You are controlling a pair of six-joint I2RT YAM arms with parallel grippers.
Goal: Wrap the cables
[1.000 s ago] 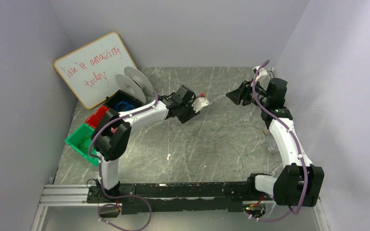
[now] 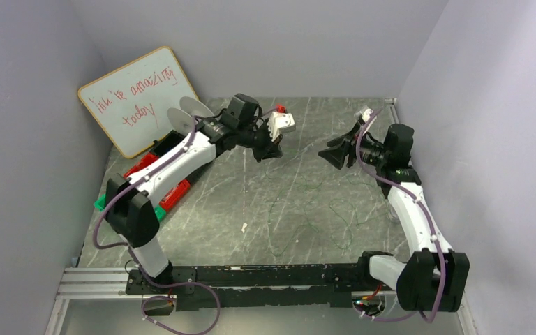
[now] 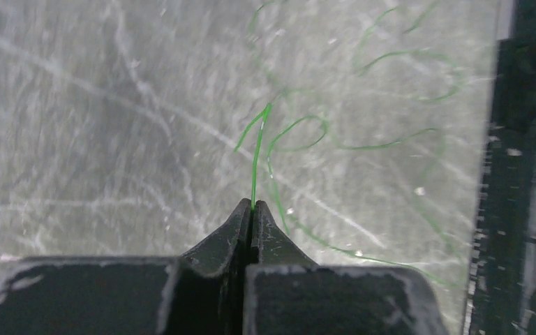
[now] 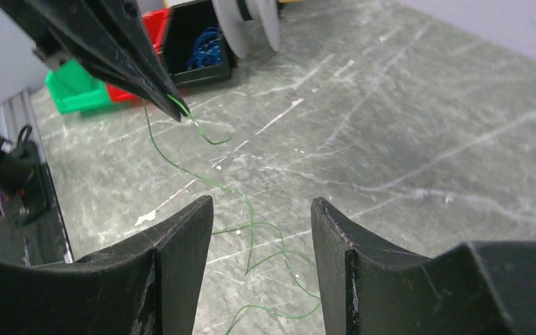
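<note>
A thin green cable (image 2: 309, 223) lies in loose loops on the grey marble table (image 2: 223, 209), right of centre. My left gripper (image 2: 269, 153) is raised above the middle of the table, shut on the green cable, whose short end stands out beyond the fingertips in the left wrist view; in the right wrist view the cable hangs from it to the table. My right gripper (image 2: 336, 150) stands open to the right, over the table, with nothing between its fingers.
At the left stand green (image 4: 77, 91), red and black (image 4: 195, 73) bins, white discs (image 2: 185, 118) and a whiteboard (image 2: 136, 98). A small red part (image 2: 280, 108) is on my left arm, by the gripper. Walls bound the sides; the centre-left table is fairly clear.
My left arm has risen and moved back, lifting the cable. My right gripper has shifted slightly down and left in the top view, toward the middle.
</note>
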